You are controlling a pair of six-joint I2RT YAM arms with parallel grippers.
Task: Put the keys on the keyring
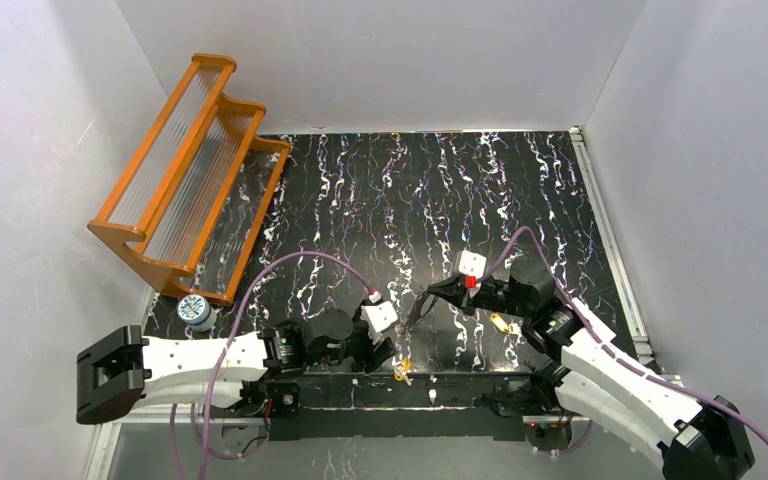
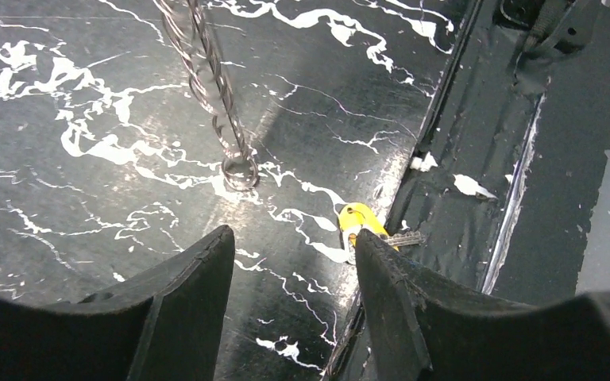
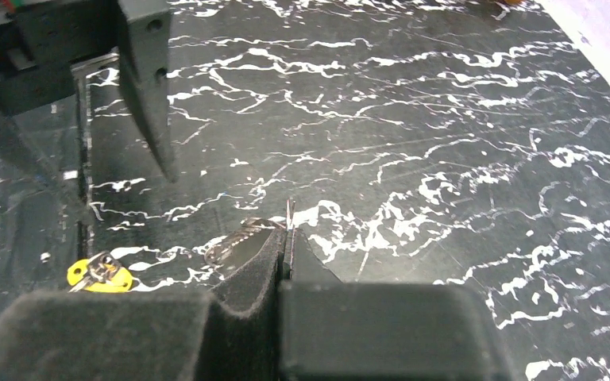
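A twisted wire keyring point(image 2: 206, 71) hangs down, a small round loop at its lower end. My right gripper is shut on it, holding it above the table; the keyring point(image 3: 242, 238) trails left of the fingertips. One yellow-headed key point(image 2: 357, 222) lies at the table's front edge, partly behind a left finger in the left wrist view. That same key point(image 3: 99, 274) is at lower left in the right wrist view. My left gripper stands open above the table near this key, nothing between its fingers. Another yellow key point(image 1: 500, 322) lies by the right arm.
At the back left stands a wooden rack point(image 1: 185, 180) with clear panels. A small white round container point(image 1: 196, 311) sits in front of it. The marbled table point(image 1: 410, 200) is otherwise clear across its middle and back. A dark ledge point(image 1: 400, 392) runs along the front edge.
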